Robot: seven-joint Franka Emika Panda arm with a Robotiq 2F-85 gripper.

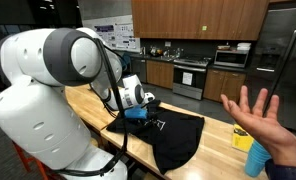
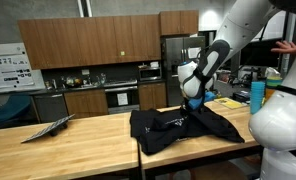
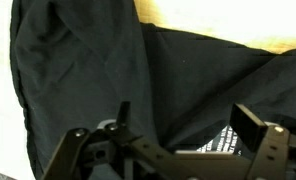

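Note:
A black cloth [image 1: 178, 140] lies spread and creased over the wooden table, its front part reaching toward the near edge. My gripper is over this cloth [image 3: 83, 75], its two fingers wide apart at the bottom of the wrist view. Between them shows dark fabric, plus a small white patch with black marks [image 3: 224, 140]. In the second exterior view the gripper [image 2: 188, 104] hangs low at the right part of the cloth [image 2: 168, 130]. Whether the fingertips touch the fabric is hard to tell.
A person's open hand [image 1: 260, 120] is raised at the right of the first exterior view. Blue cups [image 1: 256, 158] and a yellow item [image 1: 242, 138] stand at the table's right side. Bare wood [image 2: 68, 150] lies left of the cloth.

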